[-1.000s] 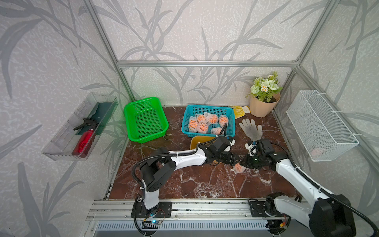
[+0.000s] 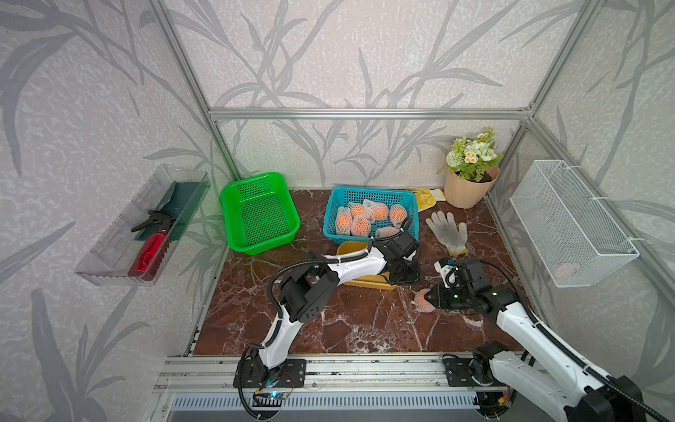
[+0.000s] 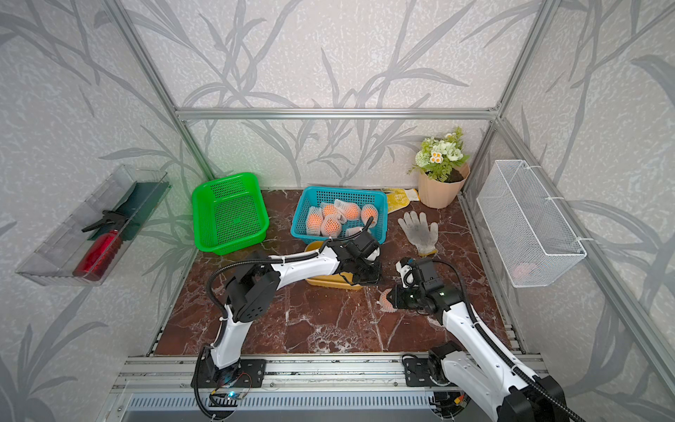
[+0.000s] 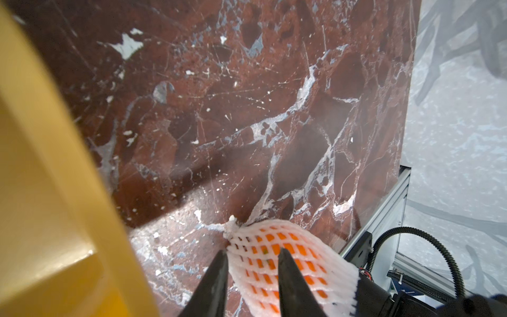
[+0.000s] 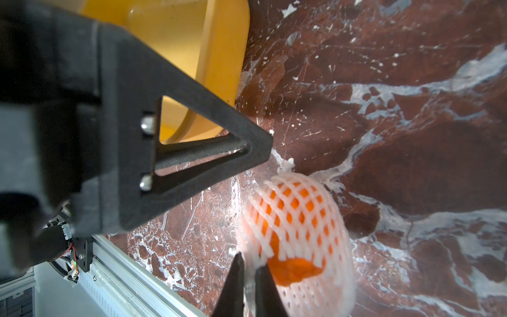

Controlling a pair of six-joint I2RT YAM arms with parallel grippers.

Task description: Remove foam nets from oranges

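Note:
An orange in a white foam net (image 2: 423, 300) (image 5: 295, 232) rests on the marble near the right; the right wrist view shows an opening in the net with bare orange peel. My right gripper (image 3: 399, 297) is at its right side, fingertips at the net; whether they grip it is unclear. My left gripper (image 2: 406, 273) hangs over the yellow tray's right edge, above and apart from that orange, its fingertips slightly parted with nothing seen held. Several netted oranges (image 2: 360, 223) lie in the blue basket (image 2: 330, 211).
The yellow tray (image 5: 221, 47) is under my left arm. A green basket (image 2: 249, 246) stands back left, a glove (image 2: 446, 232) and plant pot (image 2: 467, 190) back right, a wire basket (image 2: 569, 218) on the right wall. The front left table is clear.
My left gripper has drawn back from the netted orange, downward over the yellow tray's edge. My right gripper has moved slightly toward the front and left beside the orange.

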